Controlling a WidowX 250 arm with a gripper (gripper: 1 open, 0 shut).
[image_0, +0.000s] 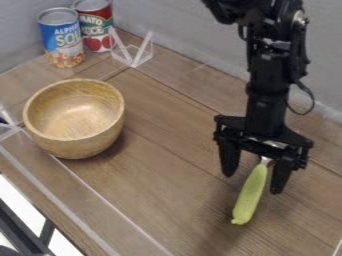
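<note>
My black gripper hangs open over the upper end of a long pale green vegetable, one finger on each side of it. The vegetable lies on the wooden table at the right front, pointing toward the front edge. A wooden bowl stands at the left.
Two cans, a blue Alpha soup can and a red tomato can, stand at the back left beside a clear plastic bracket. The middle of the table is clear. A wall runs along the back.
</note>
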